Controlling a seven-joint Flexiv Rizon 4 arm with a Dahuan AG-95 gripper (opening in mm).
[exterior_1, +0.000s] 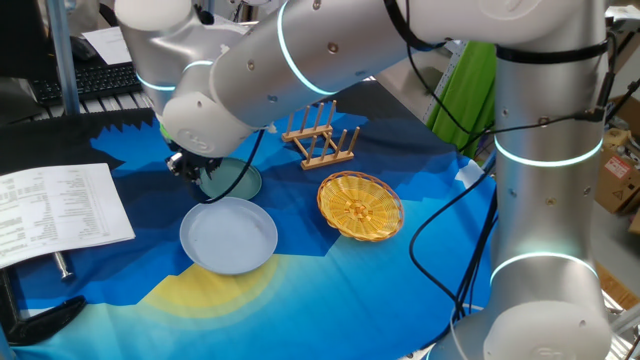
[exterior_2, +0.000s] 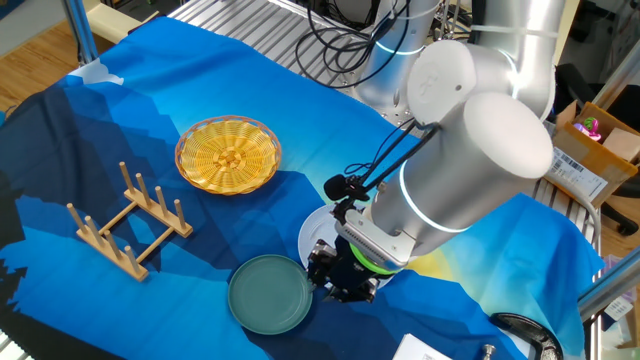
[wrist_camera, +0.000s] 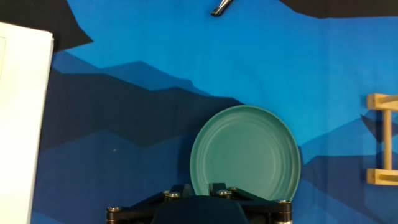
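Note:
A round green plate lies flat on the blue patterned cloth, seen partly behind the gripper's fingers in the wrist view and partly behind the arm's cable in exterior view 1. My gripper hangs pointing down, beside the green plate and over part of the pale blue plate. At the bottom of the wrist view its fingers stand apart with a narrow gap, and nothing shows between them. The near edge of the green plate runs behind the fingers there. Whether they touch anything cannot be told.
A wooden dish rack and a round yellow wicker basket stand on the cloth, both clear of the arm. Paper sheets and a black clamp occupy one side. Cloth between plates and basket is free.

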